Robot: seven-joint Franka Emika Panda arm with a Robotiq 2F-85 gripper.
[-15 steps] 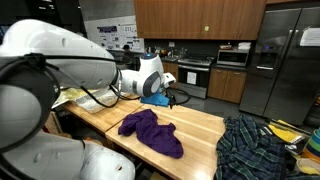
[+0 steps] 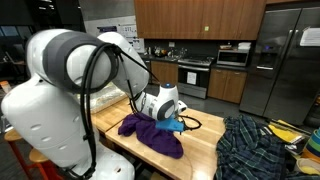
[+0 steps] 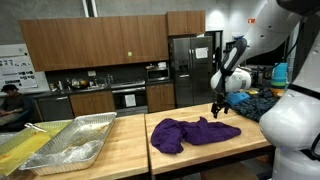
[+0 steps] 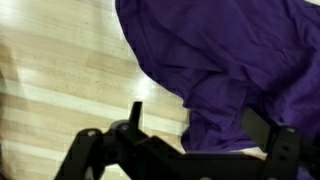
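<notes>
A crumpled purple cloth lies spread on the light wooden table. In exterior view 2 the cloth reaches across the table's middle toward my arm. My gripper is open and points down above it, with nothing held between its fingers. In the wrist view, folds of the cloth fill the upper right, and an edge of it runs below the gap between the fingers. Bare wood shows under the left finger. How much height separates the fingertips from the cloth is hard to tell.
On the right of exterior view 1 lies a dark, bunched cloth, with yellow items behind it. A foil tray sits at the left in exterior view 2. The wooden table is bare between the two cloths.
Over the last second my arm has come down and the gripper has lowered toward the purple cloth. The cloth itself appears unmoved.
</notes>
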